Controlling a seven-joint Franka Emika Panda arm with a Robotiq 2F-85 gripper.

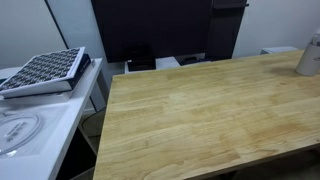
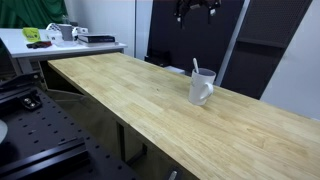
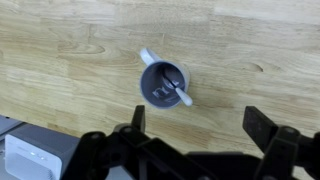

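Observation:
A white mug stands upright on the wooden table, its handle toward the right in exterior view 2. A light-coloured utensil leans out of its mouth. From above, in the wrist view, the mug shows a dark inside, and the utensil's pale end sticks out over the rim. My open gripper has its fingers spread wide at the bottom of that view, with nothing between them. In exterior view 2 the gripper hangs well above the table at the top edge.
Most of the wooden table is bare around the mug. A white side table with a patterned box stands beyond a gap. Cups and small items crowd that side table in exterior view 2.

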